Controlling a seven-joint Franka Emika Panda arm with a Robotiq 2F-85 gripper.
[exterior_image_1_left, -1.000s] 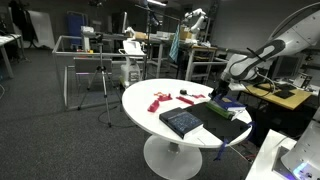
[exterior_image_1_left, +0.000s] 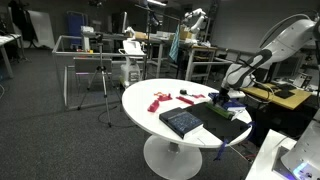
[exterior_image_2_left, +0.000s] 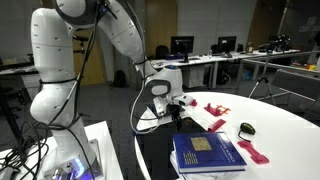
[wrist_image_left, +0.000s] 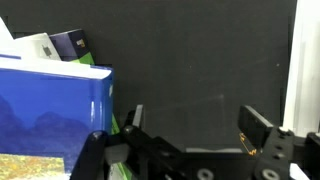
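My gripper is open, its fingers apart over a dark surface with nothing between them. Close to its left finger in the wrist view lies a blue book (wrist_image_left: 45, 110). Other books or boxes with white, purple (wrist_image_left: 70, 43) and green edges show under and behind it. Exterior view 2 has the blue book (exterior_image_2_left: 208, 150) in the foreground, lying flat on top of a white-edged one. The white wrist of the arm (exterior_image_2_left: 163, 88) hangs behind it, and the book hides the fingertips there.
A dark mat (wrist_image_left: 190, 60) covers part of the round white table (exterior_image_1_left: 142, 110). A black box-like object (exterior_image_1_left: 182, 123) sits near the table's front edge. Several red objects (exterior_image_2_left: 214, 109) and a small dark item (exterior_image_2_left: 247, 130) lie on the white top.
The arm's wrist has shifted a little to the right in exterior view 1. The black box and the red objects stay where they were.
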